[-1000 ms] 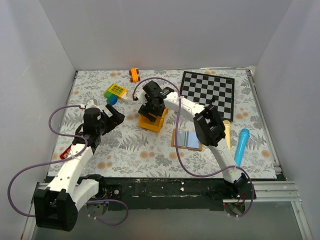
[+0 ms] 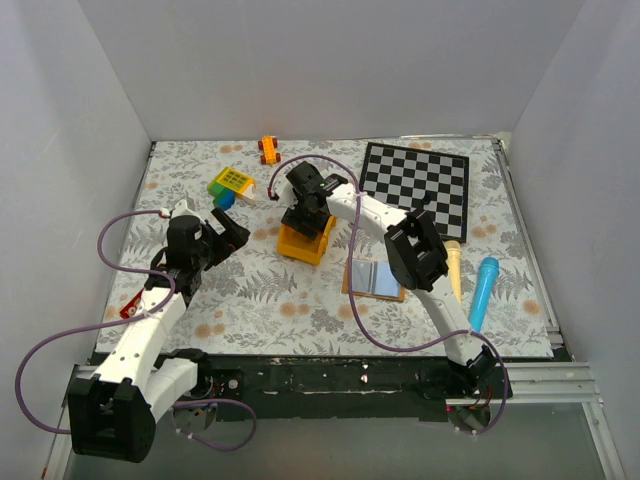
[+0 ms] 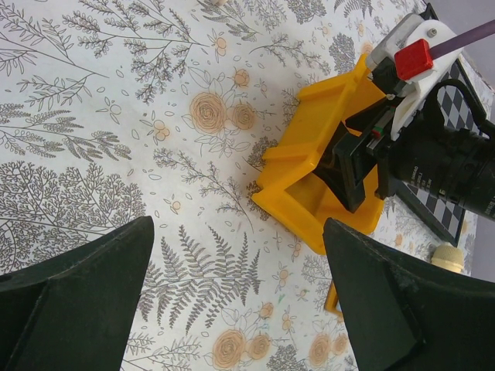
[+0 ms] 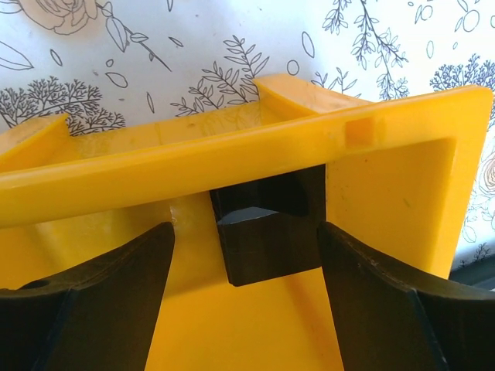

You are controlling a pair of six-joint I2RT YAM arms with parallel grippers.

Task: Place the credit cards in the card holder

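Note:
A yellow plastic container stands in the middle of the table. My right gripper is down inside it, open; in the right wrist view a black rectangular object rests against the container's inner wall between the fingertips, apparently not gripped. A small tray with silvery-blue cards, possibly the card holder, lies right of the container. My left gripper hangs open over the table's left side, empty, facing the container.
A checkered board lies at back right, blue and cream cylinders at right. Toys sit at back left, a red item at far left. The front middle is clear.
My right gripper has shifted very slightly within the yellow container over the last second. The left arm has not moved.

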